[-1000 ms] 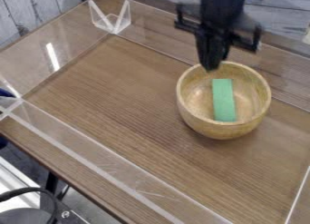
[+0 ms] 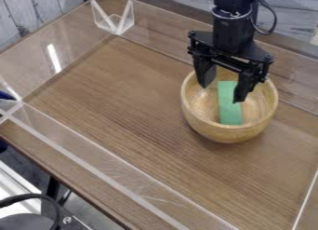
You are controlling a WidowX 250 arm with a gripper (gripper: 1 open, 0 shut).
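A round wooden bowl (image 2: pixel 214 127) sits on the right half of the wooden table, holding a green rectangular block (image 2: pixel 230 108). My black gripper (image 2: pixel 228 81) hangs over the bowl's back part, open, its two fingers reaching down on either side above the green block. Whether a fingertip touches the block or bowl I cannot tell.
The table (image 2: pixel 99 113) is mostly clear on the left and in front. A small clear plastic object (image 2: pixel 113 15) is at the back left. Black parts with cables lie at the lower left corner.
My gripper has come down from above and behind the bowl to over the green block. The bowl and block look unmoved.
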